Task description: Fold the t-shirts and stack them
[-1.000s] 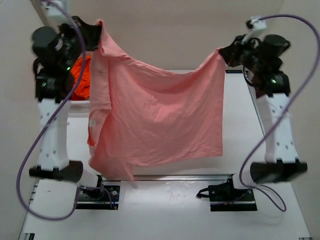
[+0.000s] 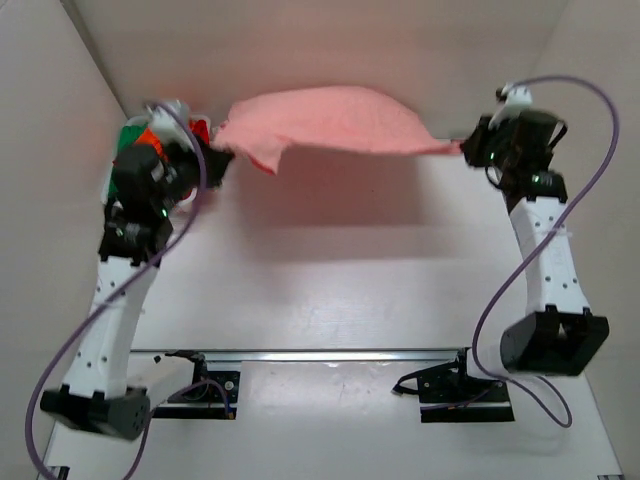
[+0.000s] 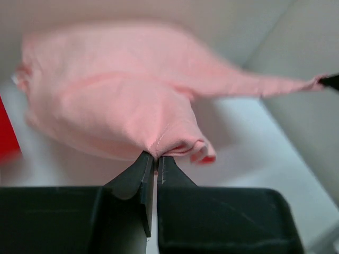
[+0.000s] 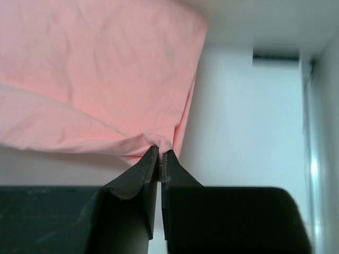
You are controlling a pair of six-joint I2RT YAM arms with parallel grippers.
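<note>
A pink t-shirt (image 2: 335, 118) hangs in the air between my two arms, its body billowing toward the back wall. My left gripper (image 2: 228, 158) is shut on one gathered corner of it; in the left wrist view the bunched cloth (image 3: 169, 135) enters the fingertips, with a red inner edge showing. At the other end, my right gripper (image 2: 464, 150) is shut on a pinched bit of the fabric, and the right wrist view shows the cloth (image 4: 122, 79) spreading away from the fingertips to the upper left. The shirt's far side is hidden.
Behind the left arm stands a white bin holding red, orange and green cloth (image 2: 200, 130), partly covered by that arm. The white table (image 2: 320, 300) below the shirt is bare, with a shadow across it. Purple cables loop beside both arms.
The shirt, earlier hanging toward the front, has swung up toward the back wall. Both grippers came down, still holding its corners.
</note>
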